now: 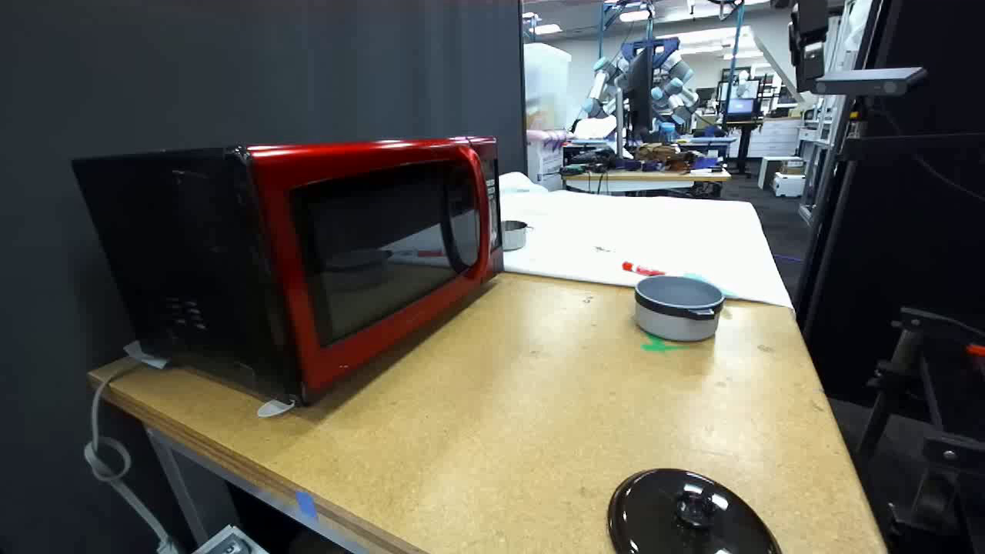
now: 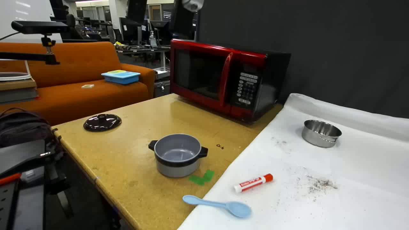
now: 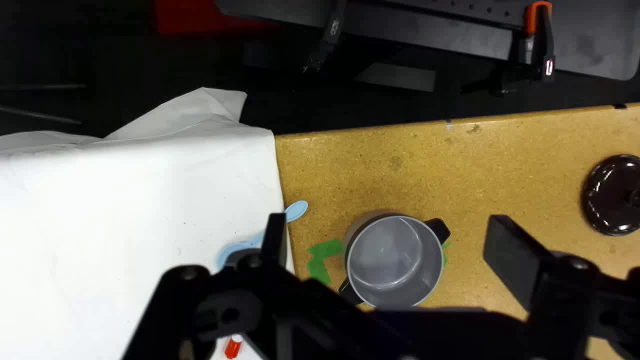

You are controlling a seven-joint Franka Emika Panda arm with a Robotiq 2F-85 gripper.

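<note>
My gripper is open high above the table, with nothing held between its fingers. Below it in the wrist view, a grey pot (image 3: 393,259) with black side handles shows in the gap, well beneath the fingertips. Exterior view 2 shows that pot (image 2: 177,153) upright, uncovered and empty on the wooden table beside green tape. Its dark lid (image 2: 102,122) lies apart, knob up, at the table's far left. A light blue spoon (image 2: 218,205) straddles the edge of the white sheet. On the sheet rest a red and white marker (image 2: 253,183) and a small steel pan (image 2: 321,133).
A red microwave (image 1: 388,249), door closed, stands along the back of the table. White sheeting (image 2: 364,184) covers one side, with dark crumbs scattered on it. Bare wood (image 1: 517,397) lies clear between microwave, pot and lid.
</note>
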